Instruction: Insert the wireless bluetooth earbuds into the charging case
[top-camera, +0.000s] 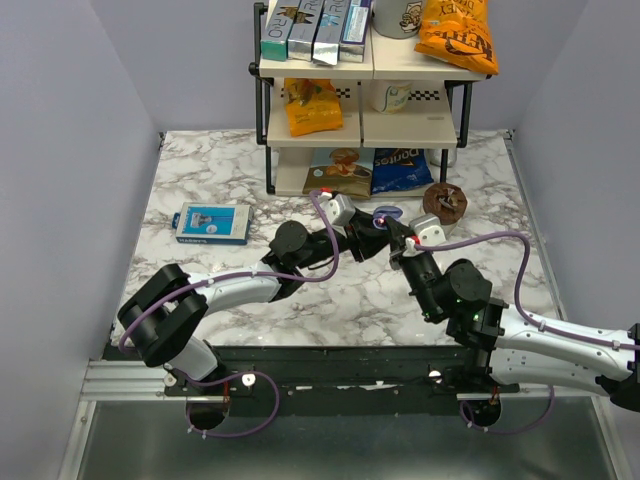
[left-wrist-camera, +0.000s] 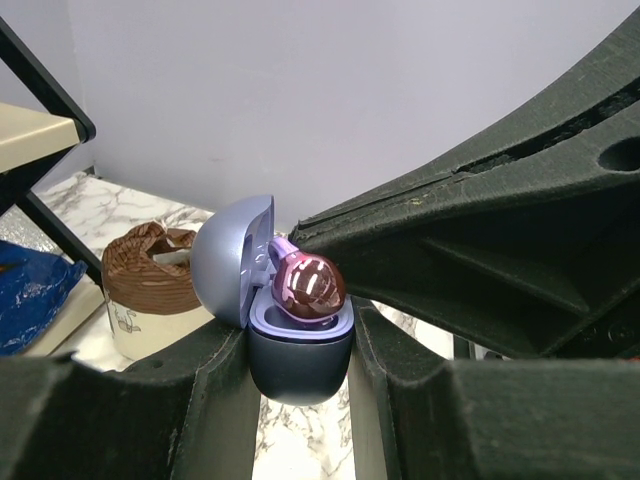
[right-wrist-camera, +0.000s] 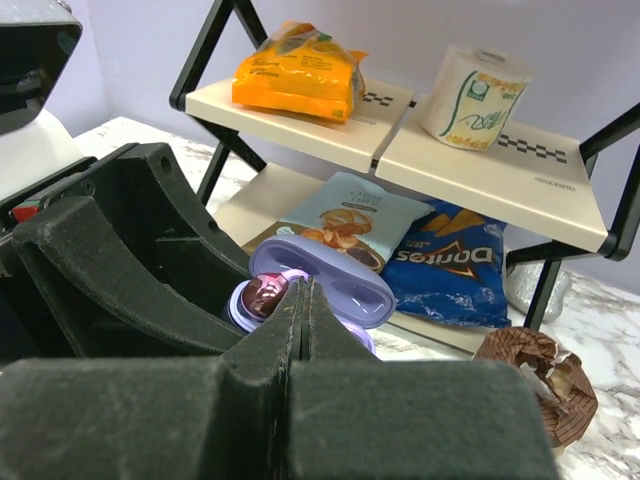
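Observation:
The lavender charging case (left-wrist-camera: 300, 365), lid (left-wrist-camera: 228, 262) raised, is held upright between the fingers of my left gripper. A glossy maroon-and-purple earbud (left-wrist-camera: 312, 287) sits tilted at the case's mouth, its purple stem toward the lid. My right gripper is shut, its fingertips together at the case opening, right beside the earbud (right-wrist-camera: 264, 295) in the right wrist view. Nothing shows between those fingertips. In the left wrist view a dark right finger (left-wrist-camera: 450, 215) reaches the earbud from the right. The case's other slot is mostly hidden behind the right fingertips.
Behind the grippers stands a shelf rack (top-camera: 410, 125) with snack bags and boxes. A brown paper-topped tub (top-camera: 445, 203) stands right of the case. A blue box (top-camera: 213, 223) lies at the table's left. Marble table (top-camera: 230, 325) in front is clear.

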